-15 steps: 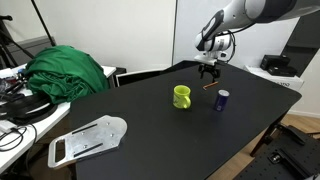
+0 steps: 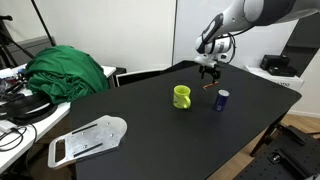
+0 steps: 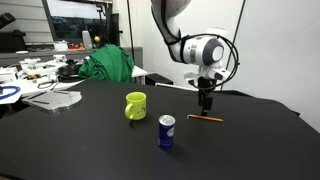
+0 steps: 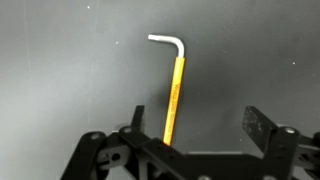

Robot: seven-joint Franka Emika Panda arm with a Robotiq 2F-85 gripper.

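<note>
An L-shaped hex key with an orange-yellow sleeve (image 4: 174, 100) and a bent silver end lies flat on the dark table. In the wrist view it lies between the two spread fingers, its lower end hidden behind the gripper body. My gripper is open and holds nothing. From the second exterior view, the gripper (image 3: 205, 106) points down above the table beside the orange key (image 3: 205, 118). A green mug (image 2: 181, 97) and a dark blue can (image 2: 221, 100) stand upright nearer the first exterior camera.
A grey metal tray (image 2: 88, 140) lies at the table's near left in the first exterior view. Green cloth (image 2: 65, 80) is heaped behind the table's left side. Bare table surrounds the key in the wrist view.
</note>
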